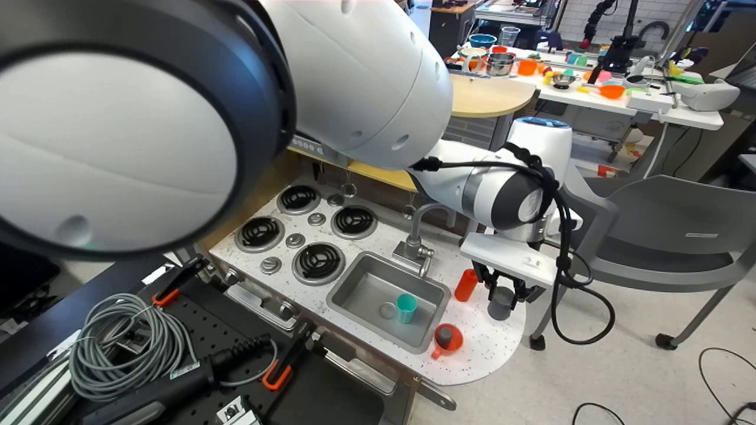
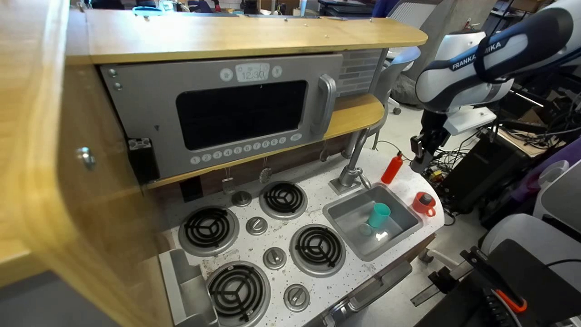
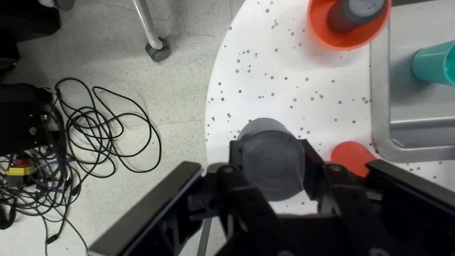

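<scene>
A dark grey cup [image 3: 273, 164] is between the fingers of my gripper, which is shut on it. In exterior view 1 the same grey cup [image 1: 501, 303] hangs below the gripper [image 1: 504, 287], over the rounded right end of the counter. Exterior view 2 shows the gripper [image 2: 425, 148] above and to the right of a red bottle [image 2: 392, 168]. An orange mug [image 1: 447, 341] with a dark object [image 3: 354, 15] inside stands on the counter beside the sink. Inside the sink [image 1: 358, 309] is a teal cup [image 1: 406, 308].
The faucet [image 1: 418, 237] rises behind the sink. Stove burners [image 2: 318, 250] occupy the counter on the far side of the sink from the mug. A grey chair [image 1: 659, 234] stands close to the rounded counter end. Bare speckled counter [image 3: 273, 81] lies between the mug and the grey cup.
</scene>
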